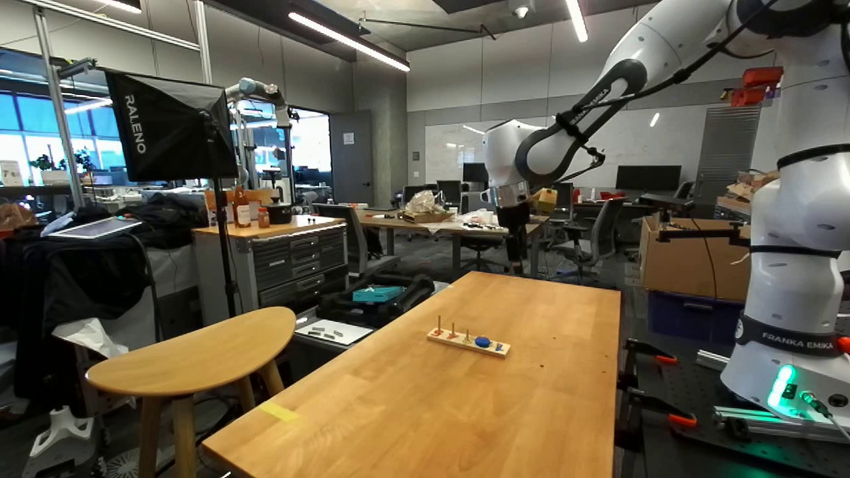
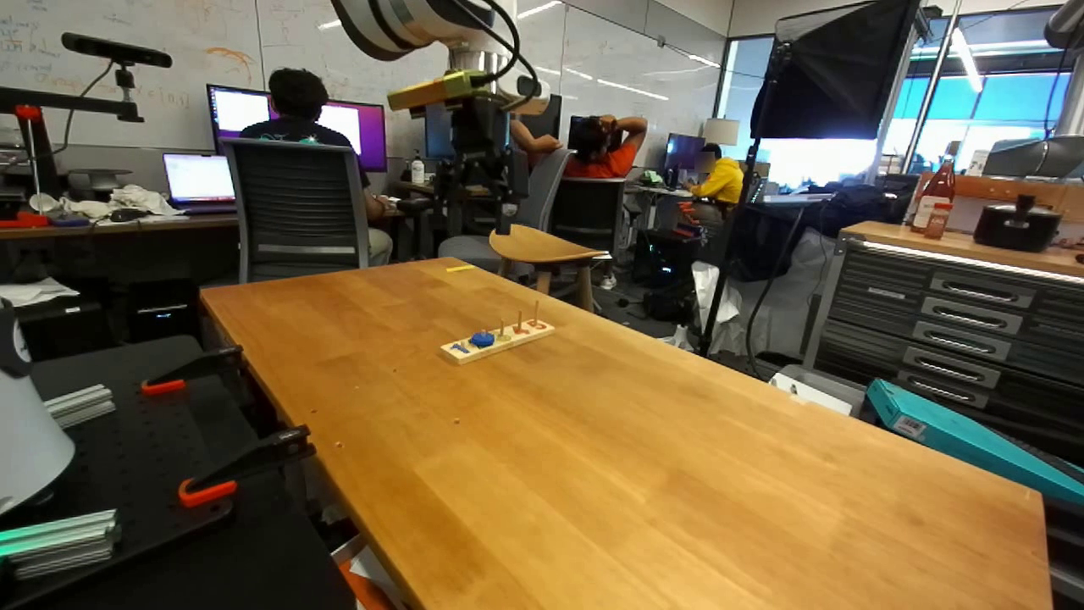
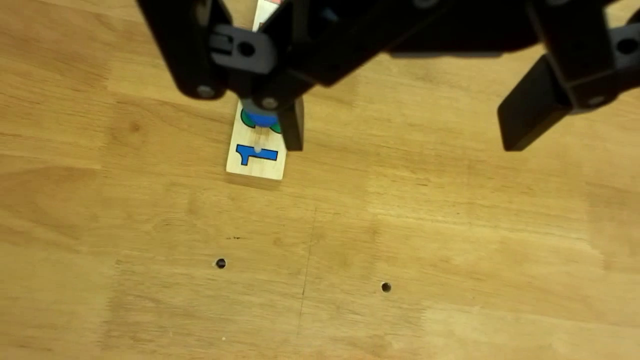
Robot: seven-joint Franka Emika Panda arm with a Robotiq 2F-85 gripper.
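A narrow wooden peg board point(image 1: 455, 342) lies flat on the table, its upright pegs in a row. One blue piece point(image 1: 483, 342) sits on the board toward one end, over a peg; the pegs point(image 2: 519, 322) on the other side stand bare. In the wrist view the board's end point(image 3: 253, 168) with a printed blue 1 shows at left, while the rest is partly hidden behind a finger. My gripper is raised high above the table, its fingers point(image 3: 528, 111) wide apart and nothing between them. Beyond the board, it hangs clear point(image 1: 516, 255).
Wide bare stretches of the table point(image 2: 630, 457) surround the board. Orange-tipped clamps point(image 1: 665, 406) line the edge by the robot base. A wooden stool point(image 1: 199, 350) stands beside the table, and a box light point(image 1: 171, 127) rises behind it.
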